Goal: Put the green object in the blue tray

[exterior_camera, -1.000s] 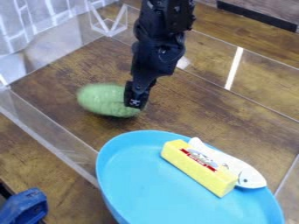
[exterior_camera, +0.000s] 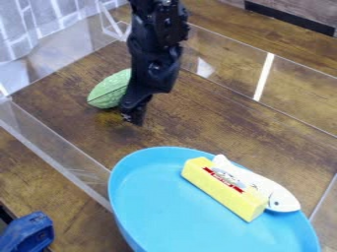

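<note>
The green object, shaped like an ear of corn or a vegetable, lies on the brown table toward the back left, outside the tray. My dark gripper points down just to its right and overlaps part of it in the view. It holds nothing; the spacing of its fingers is hard to make out against the dark arm. The round blue tray stands at the front right, well apart from the green object.
Inside the tray are a yellow box and a white utensil-like item. Clear plastic walls run along the left side. A blue item sits at the front left corner. Bare table lies to the right of the gripper.
The green object has shifted toward the back left, away from the tray, and turned. My gripper has moved left and slightly down in view, close beside it.
</note>
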